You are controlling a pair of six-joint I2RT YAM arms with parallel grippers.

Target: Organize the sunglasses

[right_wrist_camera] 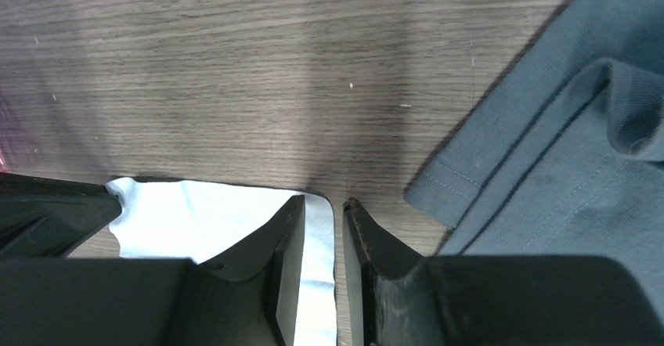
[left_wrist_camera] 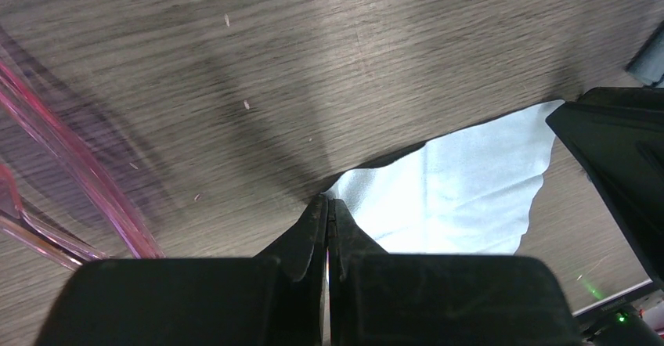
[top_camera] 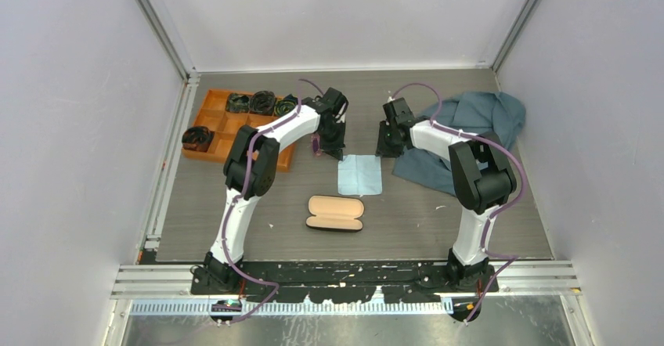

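A small pale blue cloth [top_camera: 360, 176] lies spread in the middle of the table. At its far left corner my left gripper is shut, the cloth edge [left_wrist_camera: 462, 182] caught at its fingertips. My right gripper stands partly open over the far right corner, with that corner of the cloth [right_wrist_camera: 172, 221] between its fingers but not clamped. Pink-tinted sunglasses [left_wrist_camera: 78, 158] rest on the table left of my left gripper, partly covered by the arm in the top view. In front of the cloth is an opened tan-lined glasses case [top_camera: 335, 207].
An orange compartment tray [top_camera: 222, 139] with several dark coiled items stands at the back left, partly behind my left arm. A crumpled blue-grey fabric [top_camera: 427, 172] covers the back right, under my right arm. The front of the table is mostly clear.
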